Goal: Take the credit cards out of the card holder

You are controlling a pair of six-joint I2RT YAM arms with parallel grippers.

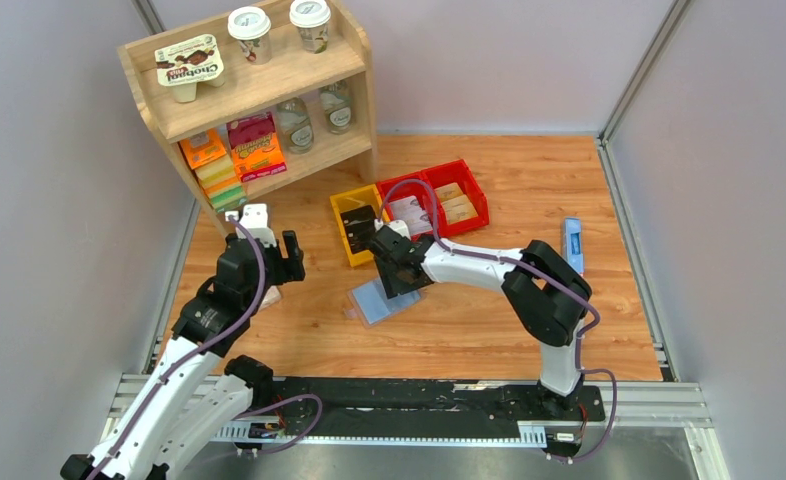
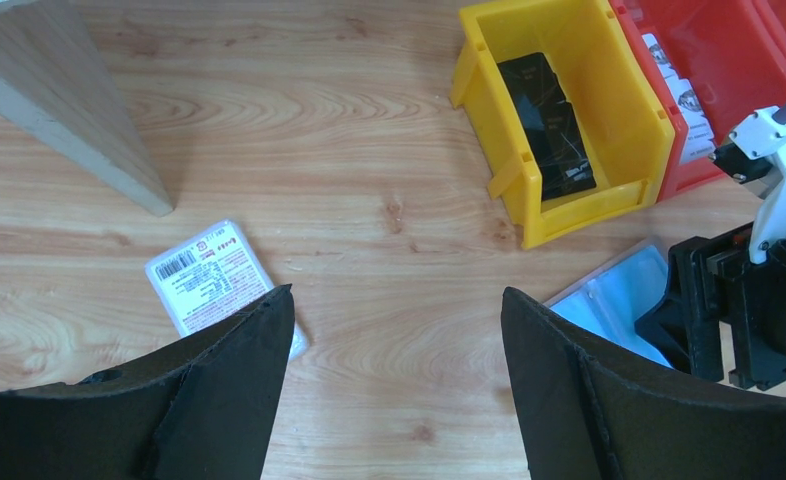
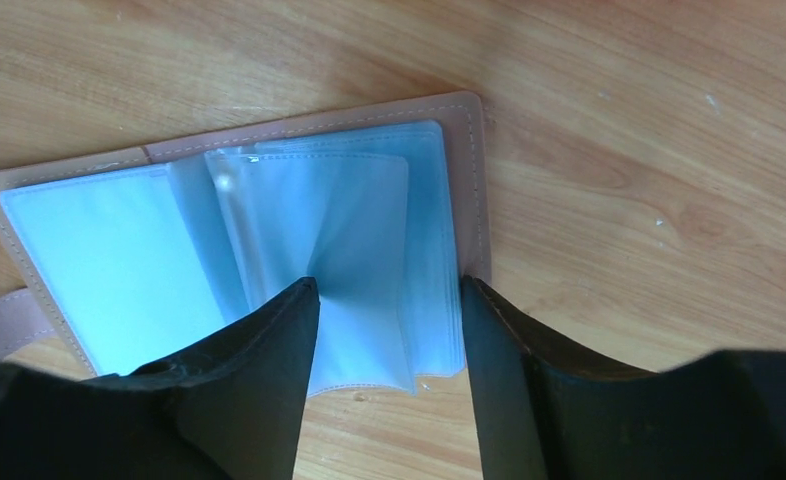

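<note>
An open card holder (image 1: 377, 303) with blue sleeves (image 3: 109, 260) and a tan stitched cover lies on the table. My right gripper is down over its right-hand sleeves, fingers apart, one tip at their right edge; whether it grips any sleeve I cannot tell. Whether cards sit inside the sleeves is unclear. My left gripper is open and empty, left of the holder, above a small white labelled item (image 2: 209, 275).
A yellow bin (image 1: 339, 205) with dark items and red bins (image 1: 474, 180) stand behind the holder. The wooden shelf (image 1: 269, 85) is at back left. A blue item (image 1: 572, 240) lies at right. The front-right table is fairly clear.
</note>
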